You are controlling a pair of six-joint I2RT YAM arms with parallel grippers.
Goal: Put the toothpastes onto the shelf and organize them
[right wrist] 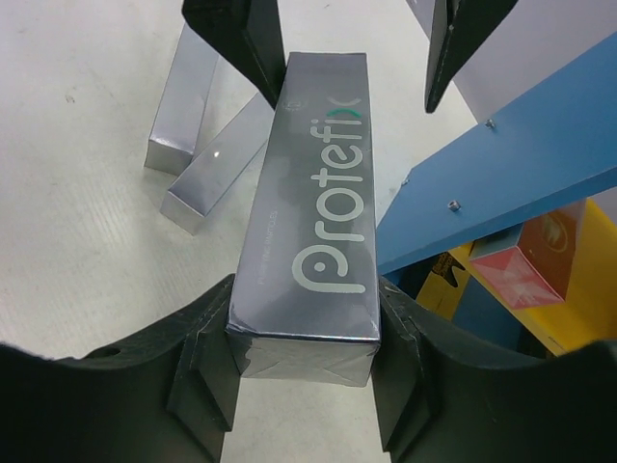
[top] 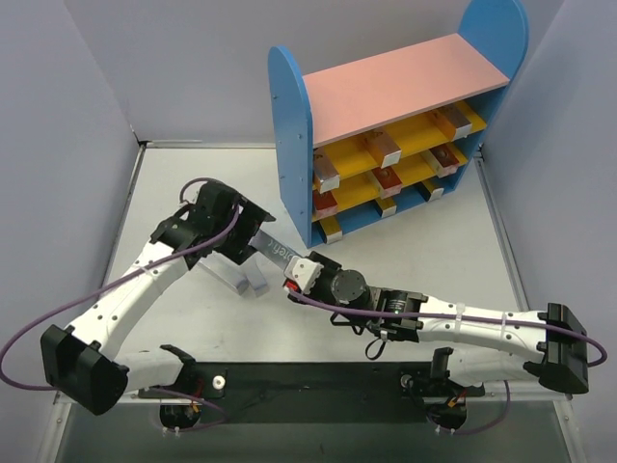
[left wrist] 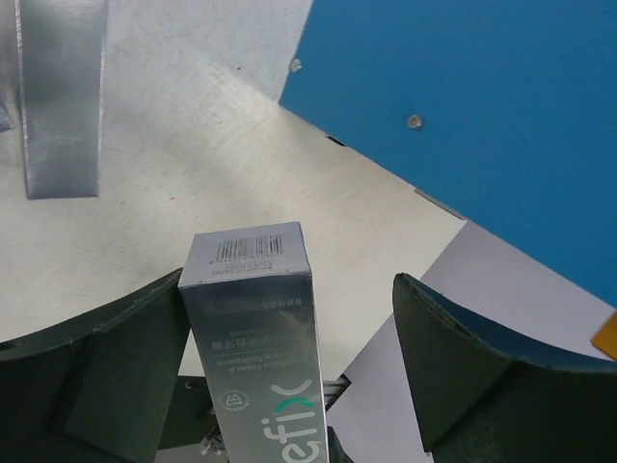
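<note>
A long grey Protefix toothpaste box (top: 277, 250) hangs tilted between my two arms, above the floor left of the shelf. My right gripper is shut on its near end, a finger pressed to each side. At the far end, my left gripper stands open. One left finger (left wrist: 145, 328) is close to the box's side, and a wide gap separates the other from it. On the shelf (top: 405, 87), several toothpaste boxes, such as this one (top: 382, 148), lie ends outward on its tiers. Two grey boxes (right wrist: 185, 95) (right wrist: 220, 176) lie on the floor.
The shelf's blue side panel (top: 292, 145) rises just right of my left gripper and the held box. Grey walls (top: 77, 145) border the workspace. Bare white floor (top: 453, 251) stretches in front of the shelf at the right.
</note>
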